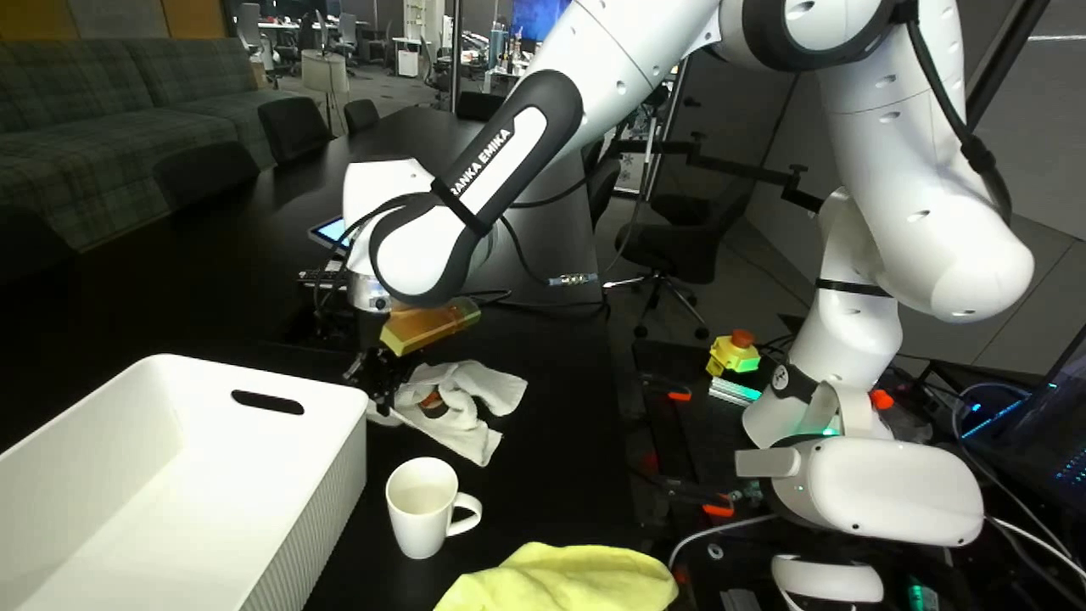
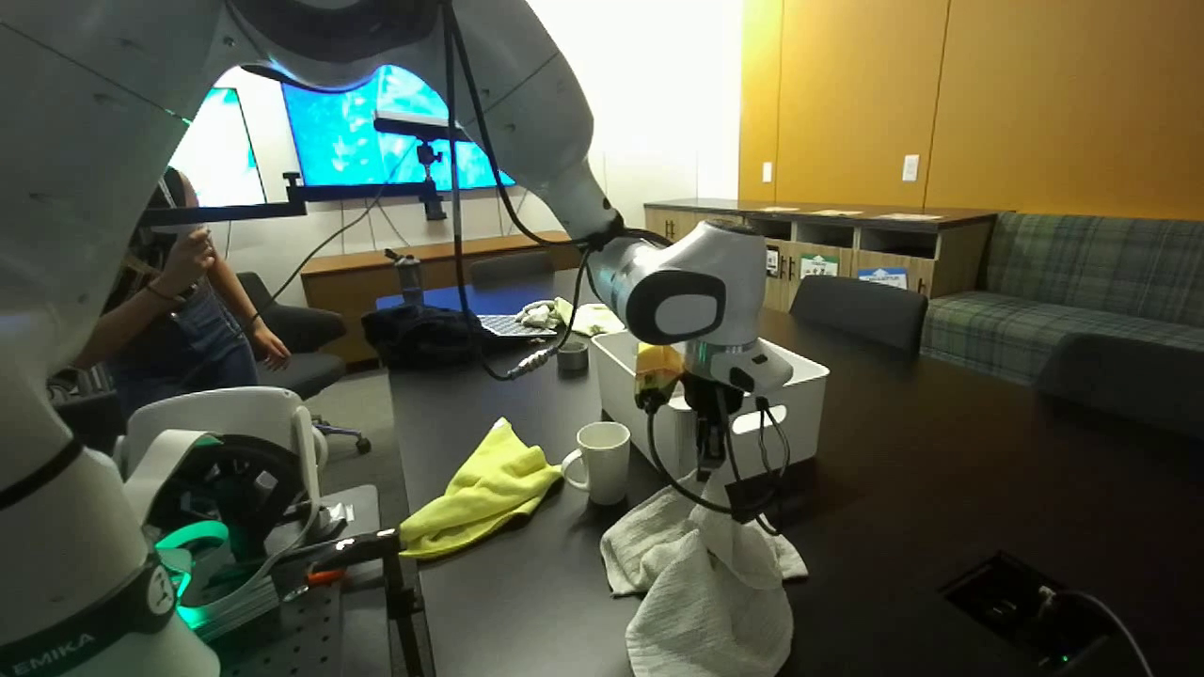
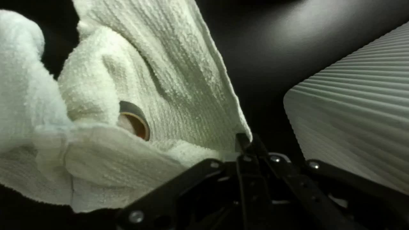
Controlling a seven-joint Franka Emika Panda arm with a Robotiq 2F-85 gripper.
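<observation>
A rumpled white cloth lies on the dark table beside the white bin. My gripper is shut on the cloth's edge, which runs up to the fingertips in the wrist view. In exterior view 2 the cloth rises to a peak under the gripper, with its lower part still on the table. Among the folds shows a round, ring-like object, grey outside with a tan rim; the cloth hides the rest of it.
The white bin stands close beside the gripper. A white mug is near the bin's corner, and a yellow cloth lies at the table's edge. Bare table stretches to the right in exterior view 2.
</observation>
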